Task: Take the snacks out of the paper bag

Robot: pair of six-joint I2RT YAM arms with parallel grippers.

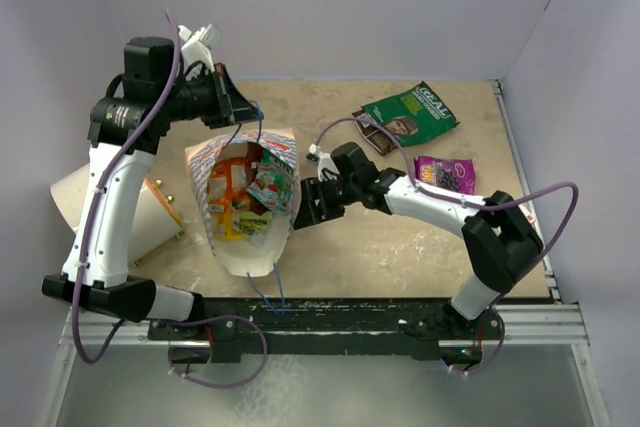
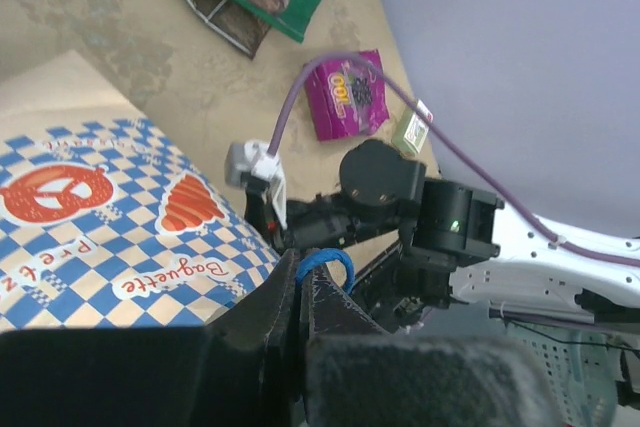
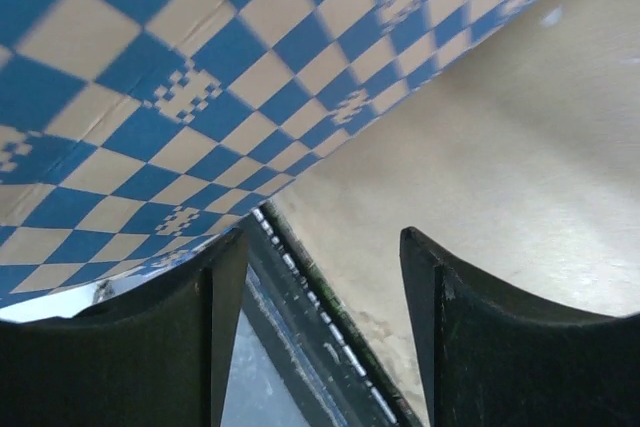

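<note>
The checkered paper bag (image 1: 206, 237) lies open toward the front in the top view, with orange, teal and yellow snack packets (image 1: 240, 197) inside. My left gripper (image 1: 240, 112) is shut at the bag's top, a blue handle (image 2: 325, 259) at its tip. My right gripper (image 1: 322, 202) stands open beside the bag's right wall; in the right wrist view the checkered paper (image 3: 180, 97) is just beyond its fingers, with nothing seen between them.
A green snack bag (image 1: 420, 112) and a purple packet (image 1: 446, 173) lie at the back right, with a small box (image 2: 410, 130) at the edge. A white cylindrical object (image 1: 155, 237) sits at the left. The front centre right of the table is clear.
</note>
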